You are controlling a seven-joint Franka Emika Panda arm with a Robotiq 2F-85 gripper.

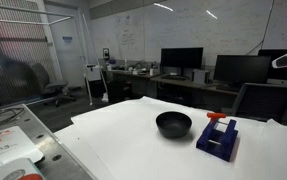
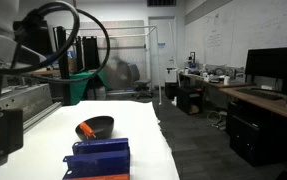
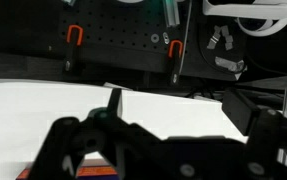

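A round black bowl (image 1: 173, 124) stands upright on the white table. To its right in exterior view 1 is a blue slotted holder (image 1: 215, 142), with an orange-red piece (image 1: 216, 115) at its top. From the other side, in exterior view 2, the blue holder (image 2: 98, 157) is nearer than the bowl (image 2: 103, 125), and an orange piece (image 2: 85, 130) overlaps the bowl's outline. My gripper is open over the table's edge, nothing between its fingers. An orange and blue strip (image 3: 95, 171) shows at the bottom of the wrist view, mostly hidden by the gripper.
The white tabletop (image 1: 123, 137) is bare left of the bowl. Beyond its edge in the wrist view lies a dark perforated board (image 3: 123, 35) with orange clamps and cables. Monitors (image 1: 182, 58) and a chair (image 1: 263, 103) stand behind the table.
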